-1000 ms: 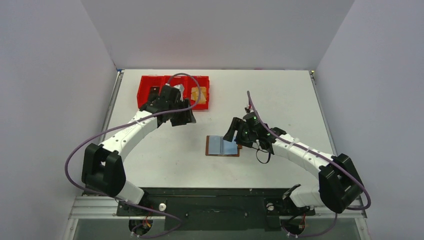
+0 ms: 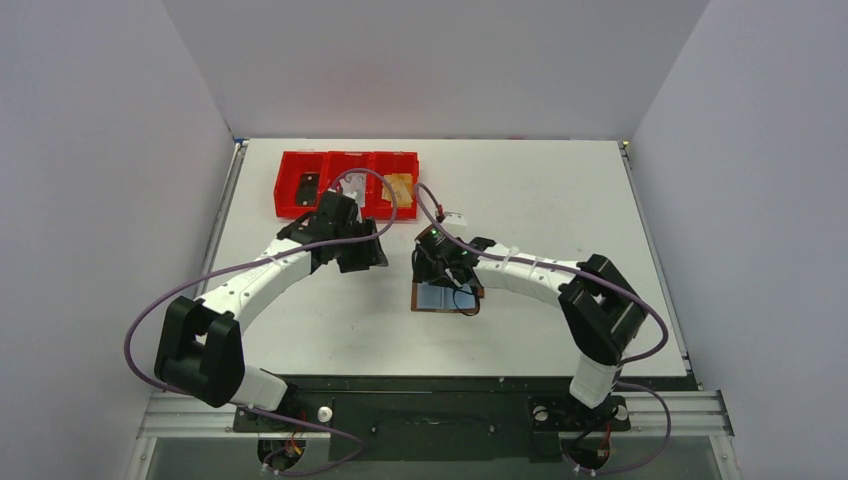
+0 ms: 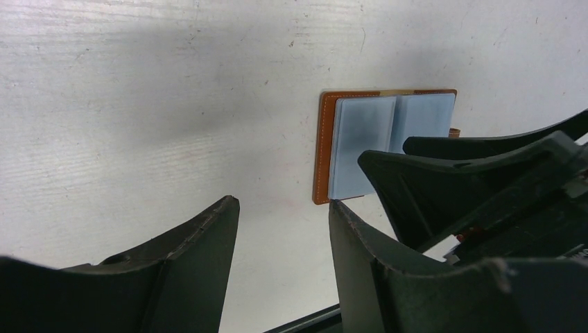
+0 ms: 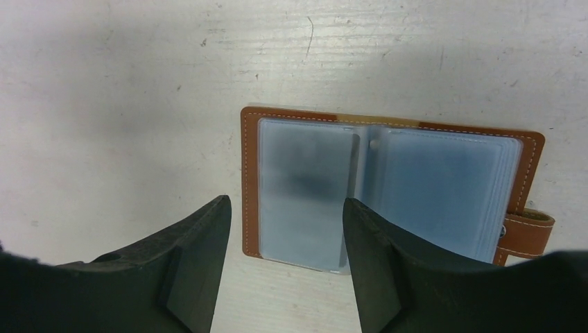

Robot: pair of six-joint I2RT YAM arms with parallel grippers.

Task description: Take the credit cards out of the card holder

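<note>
The card holder [image 4: 251, 187] lies spread on the table, brown leather with two pale blue-grey sleeve panels and a strap with a snap on its right. I cannot make out any separate card in it. Above its left panel hangs my right gripper, its fingers apart and nothing between them. Seen from the left wrist, the holder [image 3: 324, 149] is partly covered by the right gripper's dark fingers [image 3: 444, 187]. My left gripper stands open and empty over bare table, to the left of the holder. The top view has the holder's sleeves [image 2: 430, 297] partly under the right gripper.
At the back left stands a red three-compartment tray [image 2: 288, 190]; a dark item [image 2: 308, 188] lies in its left compartment and a tan item [image 2: 398, 188] in its right one. Table is clear on the right and in front.
My right gripper has moved left, from the holder's right side to above its left panel. The left gripper came slightly toward the front. The holder has not moved.
</note>
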